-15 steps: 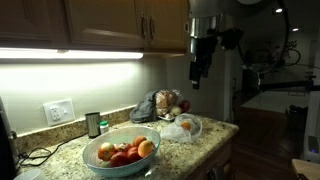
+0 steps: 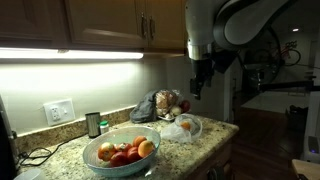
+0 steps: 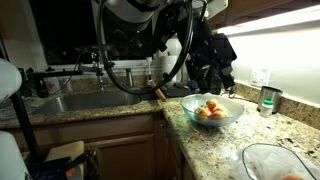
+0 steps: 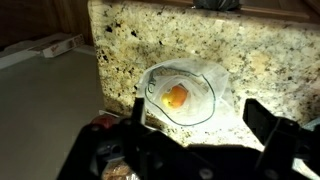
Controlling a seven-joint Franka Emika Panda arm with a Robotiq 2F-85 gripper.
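Observation:
My gripper is open, its dark fingers set wide apart and nothing held between them. Below it, in the wrist view, a clear plastic bag or bowl-like wrapping [image 4: 211, 88] lies on the speckled counter, with an orange fruit [image 4: 176, 96] inside. From the first exterior view, the gripper [image 2: 202, 91] hangs in the air well above the counter. The same clear container [image 2: 194, 124] rests near the counter's right end. A light blue-green bowl [image 2: 95, 158] of red and orange fruit stands closer to that camera.
Behind the clear container sit a grey bag [image 2: 145, 107] and several red fruits [image 2: 181, 105]. A dark canister [image 2: 93, 124] stands by the wall. Upper cabinets [image 2: 120, 22] overhang the counter. In the second exterior view, the sink [image 3: 85, 100] lies to the left of the bowl.
The arm has shifted and changed its angle slightly above the counter. My gripper still hangs in nearly the same area. The counter objects look unmoved.

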